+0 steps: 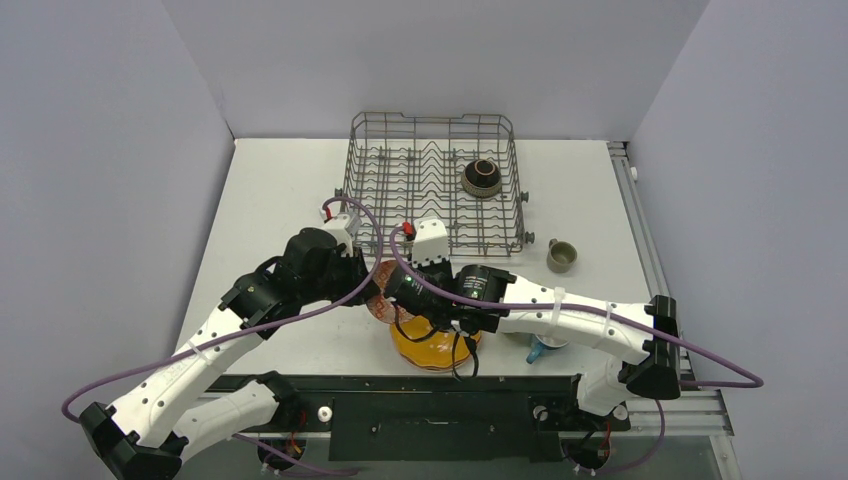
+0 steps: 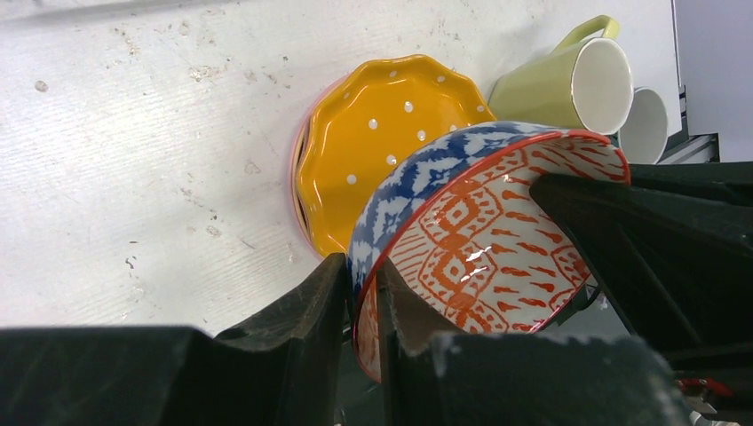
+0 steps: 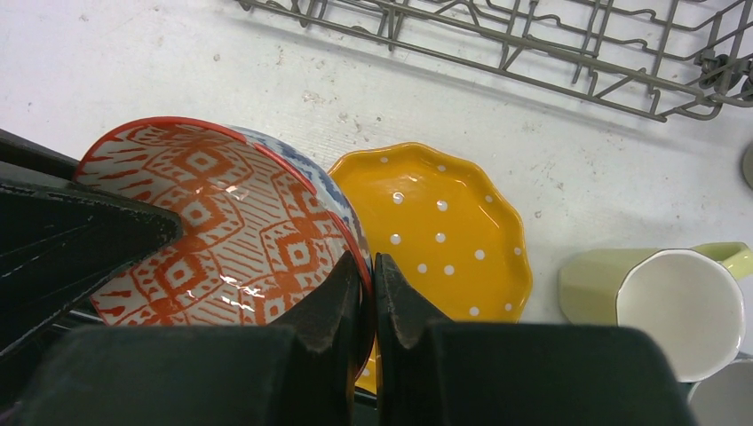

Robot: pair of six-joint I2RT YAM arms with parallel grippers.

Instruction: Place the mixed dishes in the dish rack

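A bowl [image 1: 384, 300] with a red-patterned inside, its outside blue and white, hangs above the table between my grippers. In the right wrist view my right gripper is shut on its rim. My left gripper is slightly open around the opposite part of the rim; a narrow gap shows beside the bowl wall. Below, orange dotted plates [image 1: 432, 347] lie stacked on the table, partly hidden by the right arm. The wire dish rack [image 1: 432, 246] stands at the back, with stacked dark bowls [image 1: 482, 178] in its right side.
Right of the plates, a light green mug [image 3: 590, 284] stands upright beside the blue-handled mug. A blue-handled mug [image 1: 541, 350] is at the front right, and an olive mug [image 1: 561, 257] stands right of the rack. Open table extends at left.
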